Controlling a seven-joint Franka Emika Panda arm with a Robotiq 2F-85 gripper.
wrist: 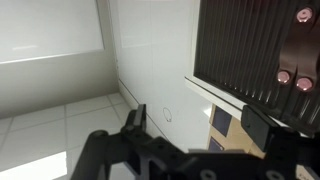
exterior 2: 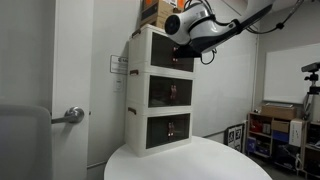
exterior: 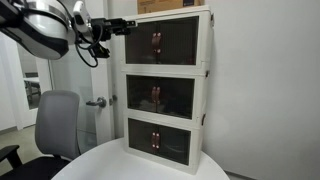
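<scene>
A white cabinet (exterior: 164, 71) stands on the round white table (exterior: 120, 165), with three stacked sections behind dark double doors. Red-brown handles sit in pairs where the doors meet, such as the top pair of handles (exterior: 156, 43); all the doors look closed. My gripper (exterior: 130, 26) is up at the left edge of the top section, pointing right. Its black fingers (wrist: 133, 132) are spread wide in the wrist view, with nothing between them. There, a dark door (wrist: 255, 50) with round red-brown knobs (wrist: 284, 76) fills the upper right, apart from the fingers.
Cardboard boxes (exterior 2: 157, 13) rest on the cabinet's top, close to the arm. An office chair (exterior: 57, 125) and a door with a lever handle (exterior: 97, 102) are at the left. The tabletop in front of the cabinet is clear.
</scene>
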